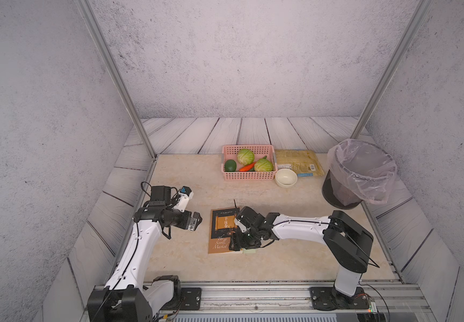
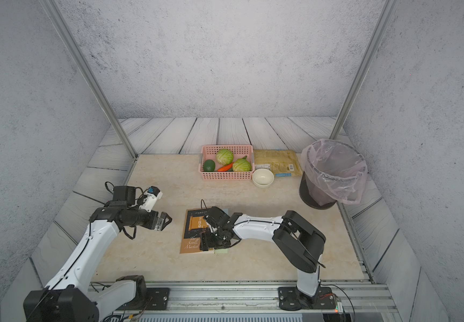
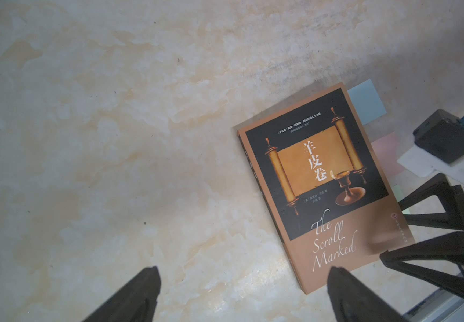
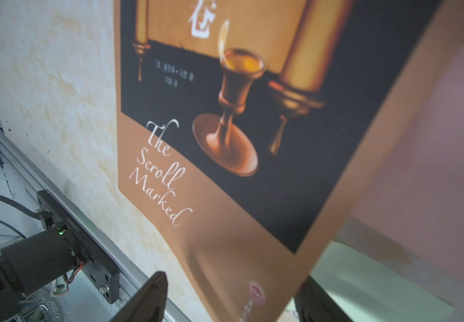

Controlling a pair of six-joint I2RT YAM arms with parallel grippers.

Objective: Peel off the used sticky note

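A brown and black book point(image 3: 344, 236) lies flat on the table, cover up. From its right edge stick out a blue note point(image 3: 366, 101), a pink note point(image 3: 386, 155) and a pale green note point(image 4: 371, 279) nearest the front. My right gripper has its fingers apart around the book's lower right corner. One right fingertip point(image 4: 315, 300) overlaps the green note's inner end; whether it touches cannot be told. The cover looks curved near that corner in the right wrist view. My left gripper point(image 1: 196, 221) stands open and empty, left of the book.
A lined trash bin point(image 1: 362, 171) stands at the right. Along the back are a pink basket point(image 1: 249, 176) of vegetables, a white bowl point(image 1: 286, 177) and a gold packet point(image 1: 299, 160). Bare table surrounds the book.
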